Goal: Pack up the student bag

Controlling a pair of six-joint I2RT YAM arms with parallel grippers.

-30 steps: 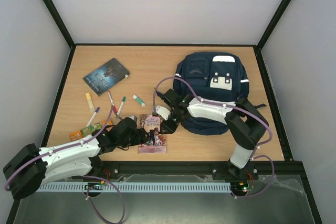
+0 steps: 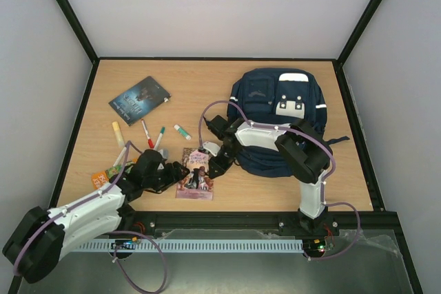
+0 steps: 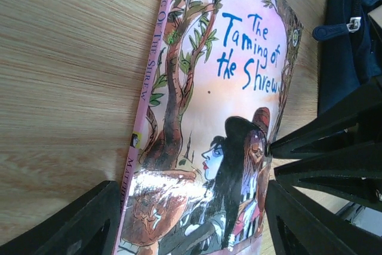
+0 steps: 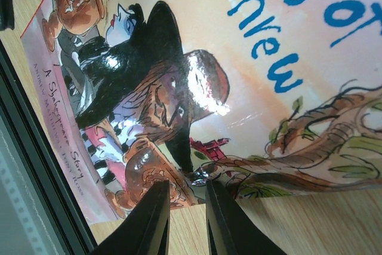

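Note:
A pink book titled "The Taming of the Shrew" [image 2: 196, 187] lies near the front edge of the table, cover up. My left gripper is open over the lower part of its cover, one finger by the spine and the other by the opposite edge. On that opposite edge, my right gripper is shut with the book's margin between its fingertips. Part of the book is covered by both grippers from above. The dark blue backpack [image 2: 258, 113] lies at the right, its lower part partly behind the right arm.
A dark book [image 2: 140, 100] lies at the back left. Around the left side are a glue stick [image 2: 182, 132], a red marker [image 2: 147, 133], a yellow stick [image 2: 118, 134] and an orange-and-green pack [image 2: 110, 173]. The back middle is bare.
The pink book has shifted a little to the left, and the right gripper has moved left with it. My left gripper has drawn back leftward over the cover.

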